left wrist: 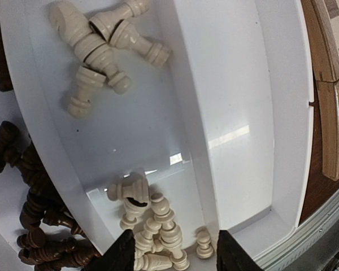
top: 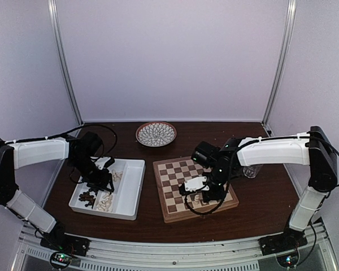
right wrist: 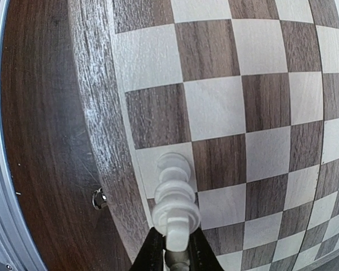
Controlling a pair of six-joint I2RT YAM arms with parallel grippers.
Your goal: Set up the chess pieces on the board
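In the right wrist view, a white chess piece (right wrist: 175,192) stands between the fingers of my right gripper, which is shut on its upper part. Its base shows over a light square in the edge row of the chessboard (right wrist: 214,107); whether it touches the board I cannot tell. My left gripper is open above the tray, its fingers on either side of several white pieces (left wrist: 168,231). More white pieces (left wrist: 93,51) lie at the far end of that compartment. Dark pieces (left wrist: 42,203) fill the neighbouring one.
The white tray (top: 133,195) sits left of the board, with an empty compartment (left wrist: 237,101) on its board side. A patterned bowl (top: 156,134) is at the back. Behind the right arm is a clear container (top: 252,170). Squares on the board's left part look bare.
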